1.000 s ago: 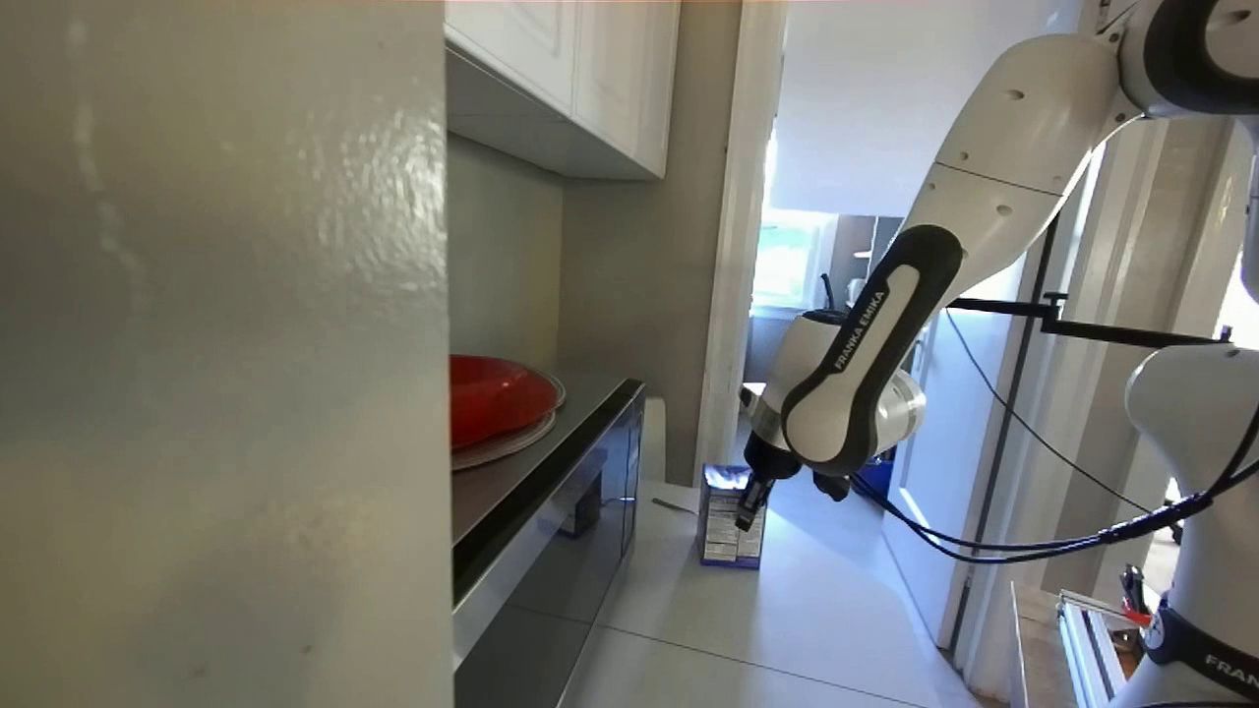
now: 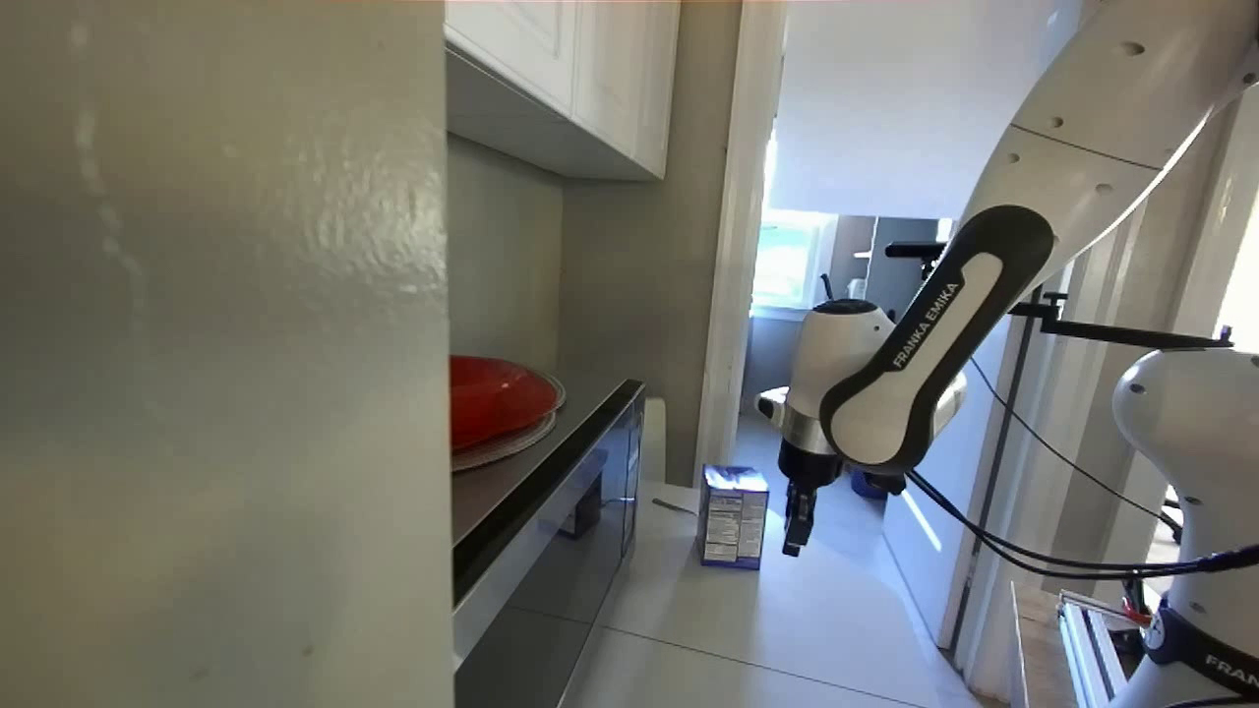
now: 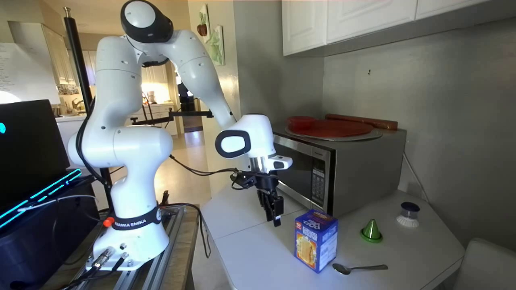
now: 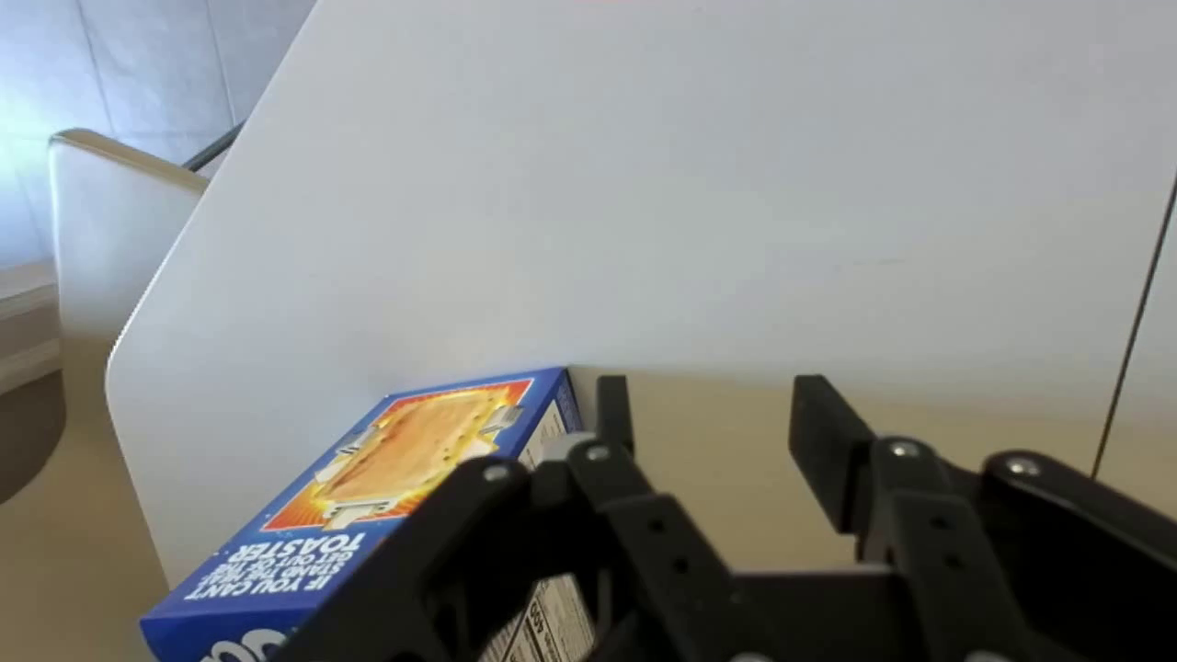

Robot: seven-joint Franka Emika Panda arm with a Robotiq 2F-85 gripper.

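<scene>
On the white counter stands a blue toaster-pastry box (image 3: 309, 241), upright in front of the microwave; its toaster picture (image 4: 425, 452) faces out in the wrist view. My gripper (image 3: 274, 215) hangs above the counter, to the left of the box in exterior view 2 and apart from it. In the wrist view a gap shows between the fingers of my gripper, with only counter surface behind it. In exterior view 1 the gripper (image 2: 797, 537) points down, to the right of the box (image 2: 732, 519).
The microwave (image 3: 358, 174) carries a red lid (image 3: 333, 128). Right of the box lie a spoon (image 3: 360, 268), a green cone-shaped item (image 3: 371, 231) and a brush (image 3: 409, 214). White cabinets (image 3: 353, 21) hang overhead. Counter left of the box is clear.
In exterior view 1 the arm has shifted to the right, and my gripper has gone from overlapping the box to beside it, pointing more steeply down. The box has not moved.
</scene>
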